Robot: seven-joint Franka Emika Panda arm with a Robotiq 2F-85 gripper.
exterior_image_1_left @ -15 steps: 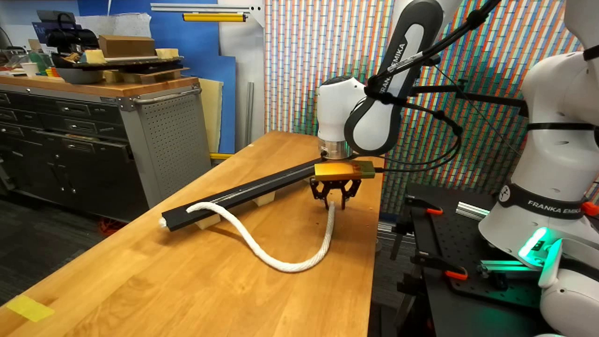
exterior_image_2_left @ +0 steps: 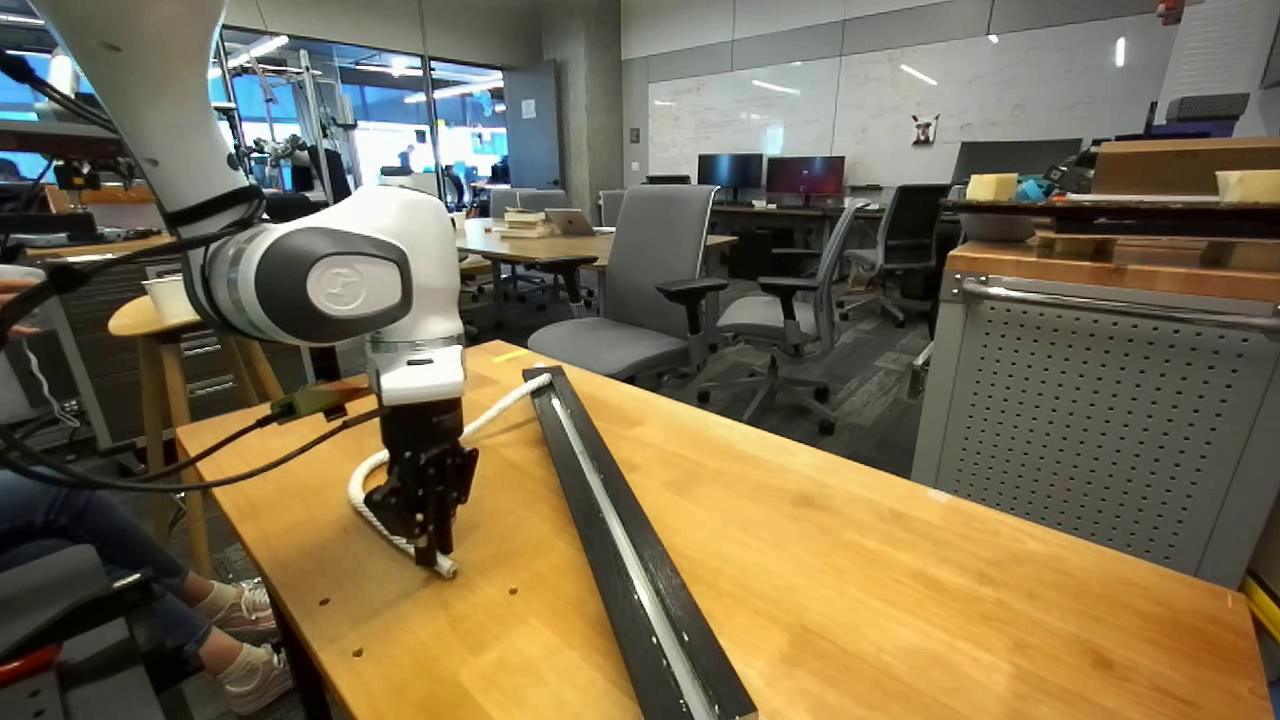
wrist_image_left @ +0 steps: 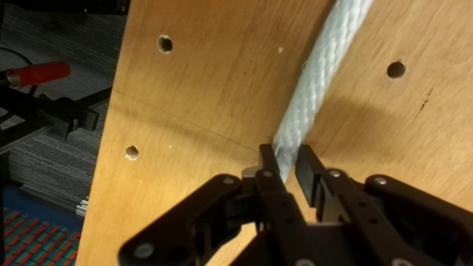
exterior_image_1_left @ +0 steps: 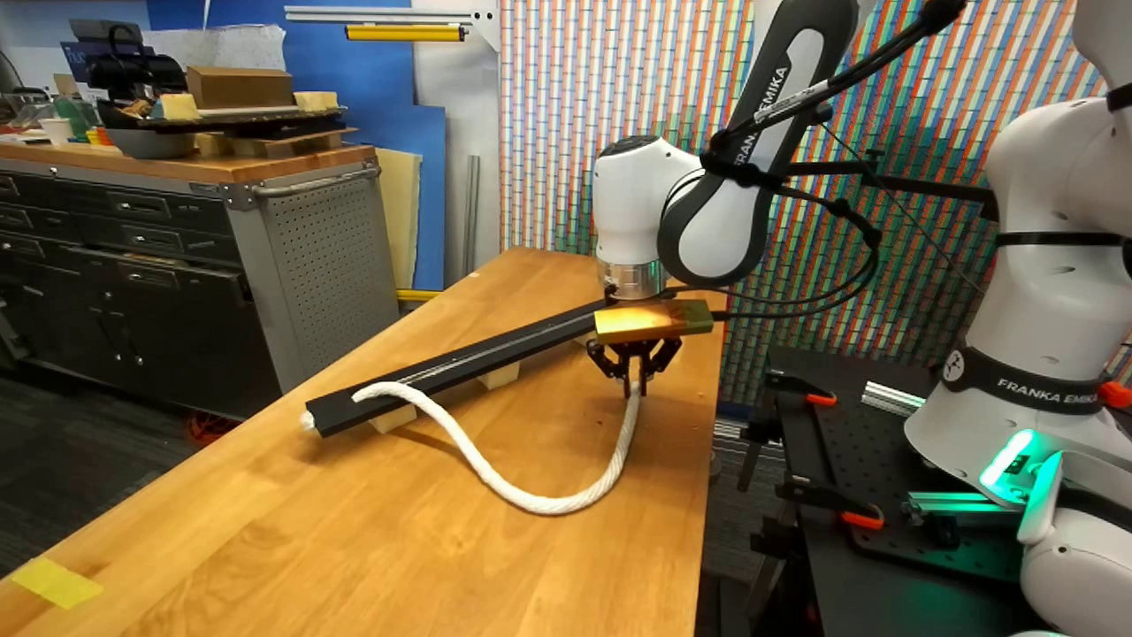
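Note:
A white braided rope (exterior_image_1_left: 544, 502) curves across the wooden table (exterior_image_1_left: 350, 552). Its far part lies over the end of a long black grooved bar (exterior_image_1_left: 478, 356). My gripper points down at the rope's near end, low over the table. In the wrist view, one dark finger (wrist_image_left: 268, 166) stands on each side of the white rope (wrist_image_left: 312, 84), close against it. Whether both pads press on it cannot be told. The rope's tip sits between the fingers, and in exterior view 2 the rope end (exterior_image_2_left: 446, 566) shows just beyond them, at the tabletop.
Pale blocks (exterior_image_1_left: 499, 376) prop up the black bar. Just beyond the table's edge stands a dark side bench (exterior_image_1_left: 849, 552) with red-handled clamps and the base of my white arm (exterior_image_1_left: 987, 276). The table's front is clear, apart from yellow tape (exterior_image_1_left: 57, 582).
The gripper's fingers have drawn closer together around the rope's near end. That end has shifted slightly to the right in exterior view 1, while the bar has stayed put.

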